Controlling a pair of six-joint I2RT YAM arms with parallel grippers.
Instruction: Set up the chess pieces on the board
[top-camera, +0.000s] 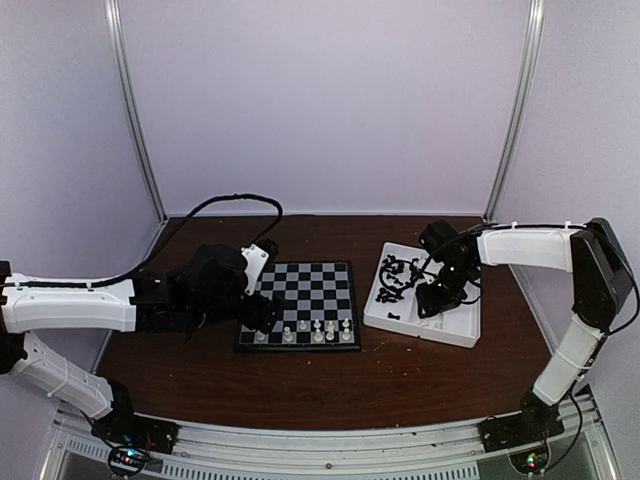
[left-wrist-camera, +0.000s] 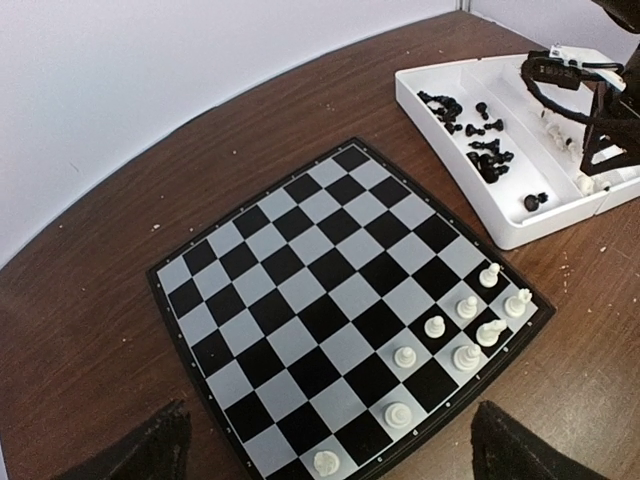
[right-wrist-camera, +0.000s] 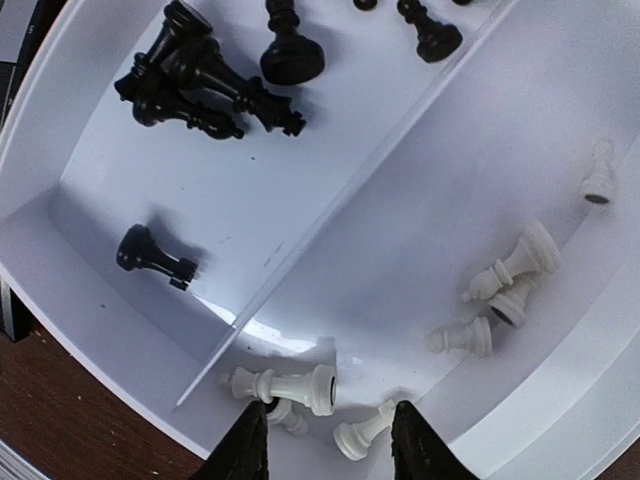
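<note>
The chessboard (left-wrist-camera: 290, 290) lies flat on the table, several white pieces standing along its near side, among them a rook (left-wrist-camera: 326, 463) at the near corner. Over the board's left part hangs my left gripper (top-camera: 262, 314), its fingers wide apart and empty in its wrist view. My right gripper points down into the white tray, fingers part open. Ahead of its fingertips a white piece (right-wrist-camera: 365, 430) lies on its side, close to the right finger. A larger white piece (right-wrist-camera: 290, 388) rests over another one just beyond. None is visibly gripped.
A thin divider (right-wrist-camera: 300, 245) splits the tray (top-camera: 400, 328) into two compartments. Black pieces (right-wrist-camera: 205, 75) lie tumbled in one, and more white pieces (right-wrist-camera: 520, 262) lie in the other. Bare table surrounds the board's front and back.
</note>
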